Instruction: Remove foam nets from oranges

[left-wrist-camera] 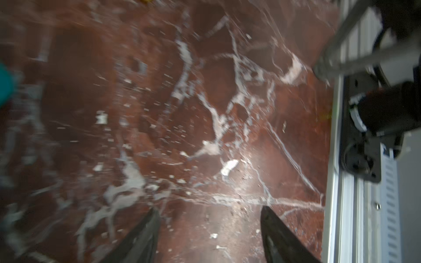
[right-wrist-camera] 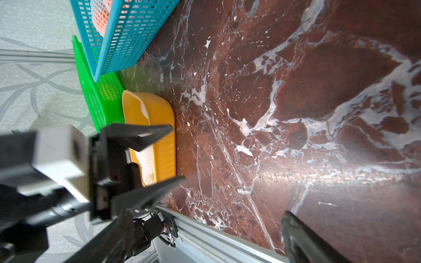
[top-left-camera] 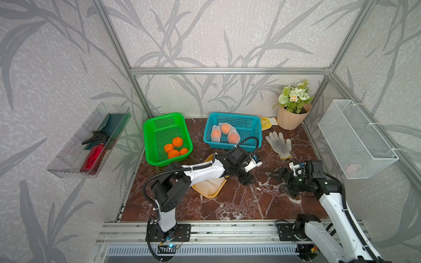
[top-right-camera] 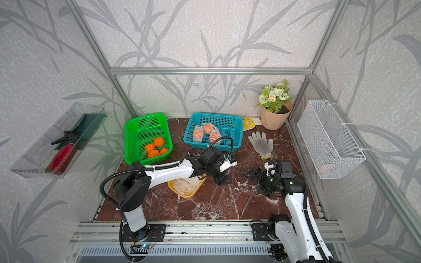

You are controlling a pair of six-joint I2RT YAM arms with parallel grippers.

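Note:
In the blue basket [top-left-camera: 252,131] at the back middle sit several oranges in white foam nets [top-left-camera: 233,136]. Bare oranges [top-left-camera: 177,141] lie in the green basket [top-left-camera: 149,133] at left. A yellow basket [right-wrist-camera: 162,131] holds white foam netting [right-wrist-camera: 147,164], partly hidden by my left arm. My left gripper hangs over the marble table right of the yellow basket, fingertips apart with nothing between them. My right gripper [top-left-camera: 280,181] is at the right, open and empty, low over the table.
A work glove [top-left-camera: 278,144] and flowerpot [top-left-camera: 291,116] are at back right. A white wire basket [top-left-camera: 355,140] hangs on the right wall, a clear bin [top-left-camera: 65,162] on the left. Bare table [right-wrist-camera: 329,87] lies between the grippers.

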